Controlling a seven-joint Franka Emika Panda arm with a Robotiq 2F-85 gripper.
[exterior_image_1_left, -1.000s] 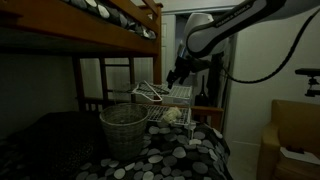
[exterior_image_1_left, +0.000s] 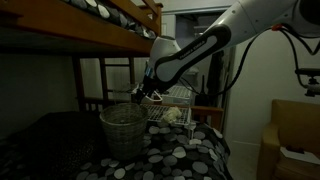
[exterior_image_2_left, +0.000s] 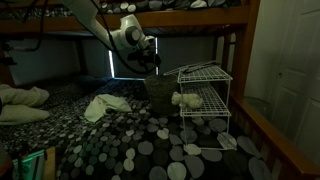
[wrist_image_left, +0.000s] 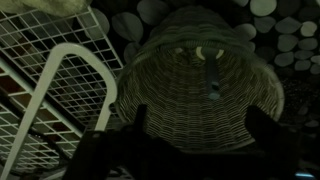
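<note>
My gripper is open, its two dark fingers (wrist_image_left: 136, 122) spread apart with nothing held between them. Below it in the wrist view lies the round mouth of a woven basket (wrist_image_left: 165, 95); a dark strip with a pale end (wrist_image_left: 211, 75) shows inside. From the side, the basket (exterior_image_1_left: 124, 132) stands upright on the bed, and the gripper (exterior_image_1_left: 144, 93) hovers near its rim on the rack side. A white hanger (wrist_image_left: 72, 50) rests on the wire rack beside the basket.
The white wire rack (exterior_image_2_left: 205, 73) stands right behind the basket, with a pale bundle (exterior_image_2_left: 187, 100) on its lower shelf. White cloth (exterior_image_2_left: 108, 106) lies on the dotted bedding. The upper bunk (exterior_image_1_left: 80, 38) overhangs the area. An armchair (exterior_image_1_left: 290, 145) is at right.
The arm has moved left and down, from above the rack to over the basket's side. Basket and rack have kept their places.
</note>
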